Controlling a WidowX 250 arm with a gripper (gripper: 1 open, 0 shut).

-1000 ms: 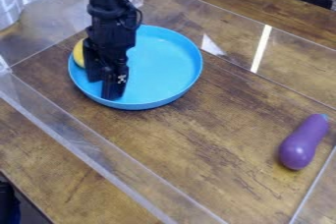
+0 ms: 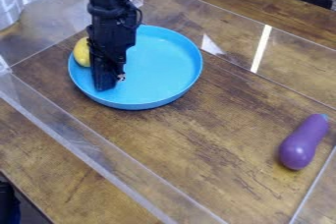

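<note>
My black gripper [image 2: 108,72] reaches down from the top into the left part of a blue plate [image 2: 163,66]. A yellow object [image 2: 81,51] lies at the plate's left edge, partly hidden behind the gripper. The fingertips are small and dark in this view, and I cannot make out anything held between them.
A purple eggplant [image 2: 302,141] lies on the wooden table [image 2: 197,159] at the right. The table's middle and front are clear. Clear strips or edges run along the left and lower part of the view.
Over the last second my gripper has closed over the plate. The plate and eggplant have not visibly moved.
</note>
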